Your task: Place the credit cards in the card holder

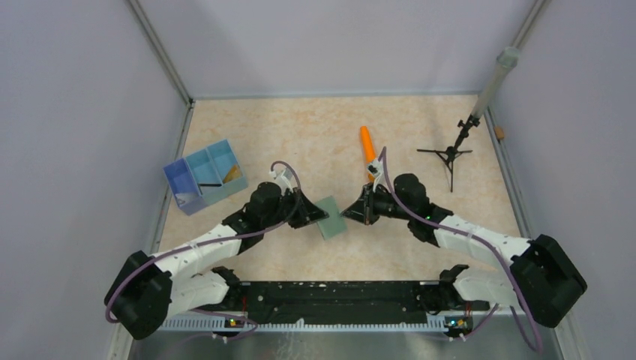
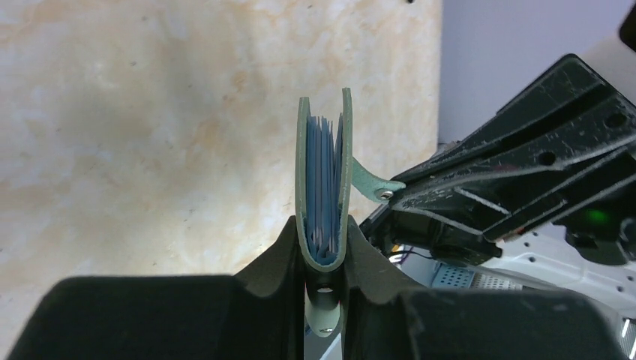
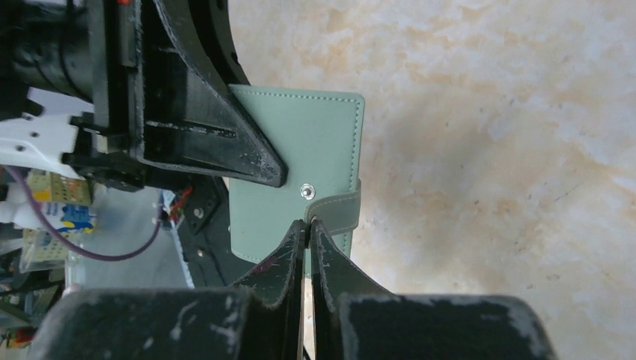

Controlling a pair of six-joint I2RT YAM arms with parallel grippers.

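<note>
My left gripper point(image 1: 321, 217) is shut on the pale green card holder point(image 1: 331, 219) near its bottom end. Seen edge-on in the left wrist view, the holder stands upright with thin blue leaves point(image 2: 321, 187) between its covers; whether cards sit among them I cannot tell. The holder's strap point(image 3: 335, 214) wraps around one edge onto a cover. Its end is pinched in my right gripper, which is shut. A metal snap stud point(image 3: 307, 192) shows on that cover, just above the strap end. No loose credit cards can be made out.
At the left stands a blue divided tray point(image 1: 187, 205) with a few small items inside. An orange tube point(image 1: 367, 141) lies behind the right arm. A tripod point(image 1: 452, 154) stands at the back right. The table point(image 1: 300, 127) is otherwise bare.
</note>
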